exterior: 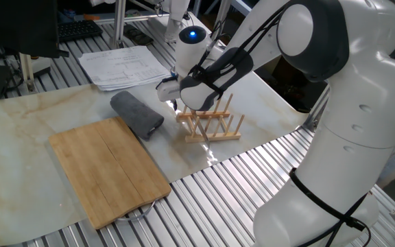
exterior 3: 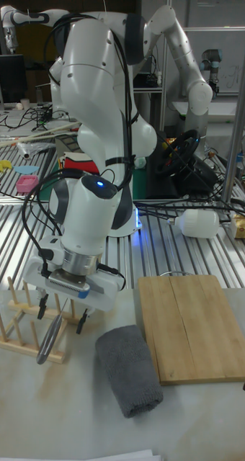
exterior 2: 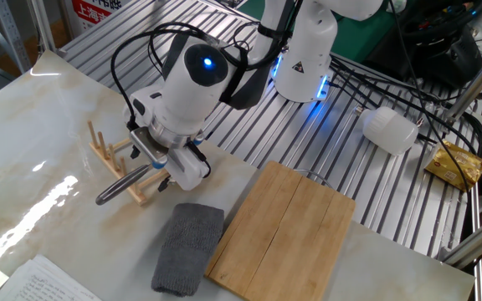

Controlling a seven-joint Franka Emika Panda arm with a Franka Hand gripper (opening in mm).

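Observation:
A light wooden rack (exterior: 212, 137) with upright pegs stands on the marbled tabletop, partly behind the arm in exterior view 1. In exterior view 3, a thin grey plate-like item (exterior 3: 50, 339) leans in the rack, seen nearly edge-on. My gripper (exterior 3: 60, 323) points down over the rack, its two black fingers (exterior 3: 82, 321) well apart. The grey item's upper part lies between them in that view, but contact with either finger does not show. From exterior view 2, the same grey item (exterior 2: 122, 185) appears as a narrow slanted oval beside the gripper.
A rolled grey towel (exterior 2: 188, 249) lies close to the rack, with a wooden board (exterior 2: 284, 230) alongside it. Papers (exterior: 124, 67) rest at the table's far edge. A white rounded object (exterior 2: 389, 130) sits on the slatted metal surface.

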